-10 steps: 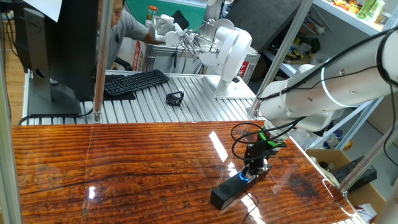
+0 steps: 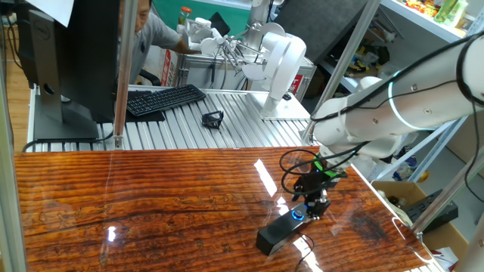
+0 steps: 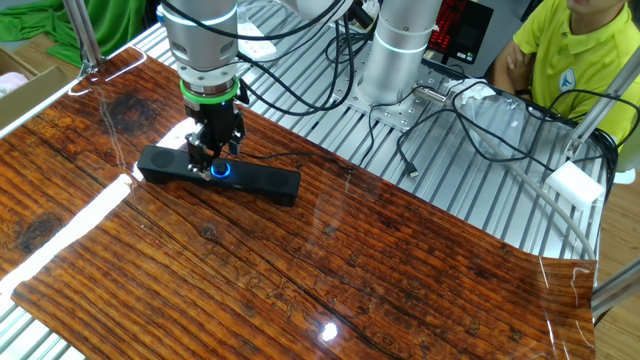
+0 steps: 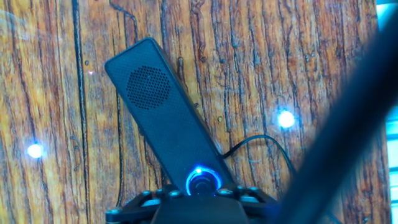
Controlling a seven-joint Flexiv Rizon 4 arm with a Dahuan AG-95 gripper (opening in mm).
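A long black speaker bar [image 3: 265, 182] lies on the glossy wood-grain table. Its round knob [image 4: 203, 183] has a glowing blue ring, and a perforated speaker grille [image 4: 148, 87] shows toward one end. My gripper [image 3: 213, 165] points down over the bar, right beside the knob. In the first exterior view, the gripper [image 2: 311, 207] is at the bar's upper right part, with the lit knob just left of it. Its fingertips are dark and crowded against the black bar, so their gap and any contact are hidden.
A thin black cable [image 4: 261, 137] leaves the bar's side and runs over the table. Bare tabletop [image 2: 136, 204] stretches widely to the left in the first exterior view. Behind it stand a keyboard [image 2: 165, 100] and a monitor [image 2: 76, 68].
My gripper has shifted slightly to the right along the bar in the first exterior view, uncovering more of the blue-ringed knob. The bar appears to stay in place.
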